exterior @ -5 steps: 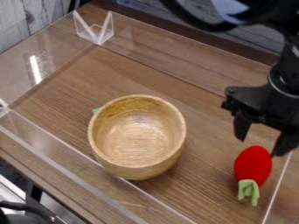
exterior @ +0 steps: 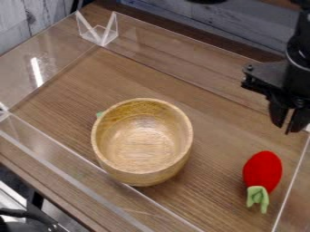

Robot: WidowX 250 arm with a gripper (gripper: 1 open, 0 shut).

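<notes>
My black gripper [exterior: 281, 118] hangs at the right edge of the view, its fingers pointing down above the wooden table [exterior: 158, 63]. Below it, a red object with a pale green end [exterior: 262, 174], like a toy strawberry or radish, lies on the table, apart from the fingers. A round tan bowl [exterior: 141, 139] sits at the centre left, empty. Whether the fingers are open or shut is hard to tell.
A clear plastic piece [exterior: 100, 27] stands at the upper left. A small green bit shows behind the bowl's left rim. Black cables lie at the lower left. The table's back and middle are clear.
My gripper has risen and moved back, up and away from the red object, which lies where it was. The bowl is unchanged.
</notes>
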